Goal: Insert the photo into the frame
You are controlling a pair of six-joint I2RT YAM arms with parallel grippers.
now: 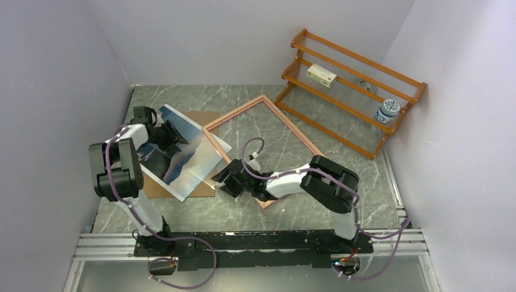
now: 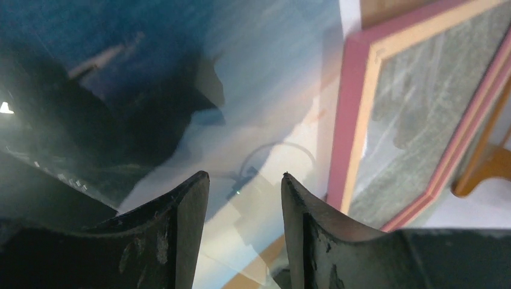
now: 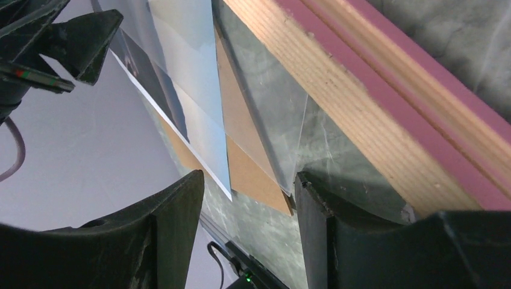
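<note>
The photo (image 1: 198,159), a sea-and-cloud print with a white border, lies at an angle on a brown backing board (image 1: 204,118). My left gripper (image 1: 183,140) hangs above the photo, its fingers apart and nothing between them in the left wrist view. To the right, the empty wooden frame (image 1: 234,114) lies on the table. A clear sheet (image 3: 259,153) pokes out over the board. Its corner shows just beyond the fingertips of my right gripper, close to the right finger. That gripper is open, low by the frame's left side; whether it touches the sheet, I cannot tell.
At the back right stands a wooden rack (image 1: 347,81) holding a small box (image 1: 321,75) and a blue-and-white jar (image 1: 388,111). Grey wall bounds the table on the left. Bare tabletop (image 1: 359,188) shows at the right.
</note>
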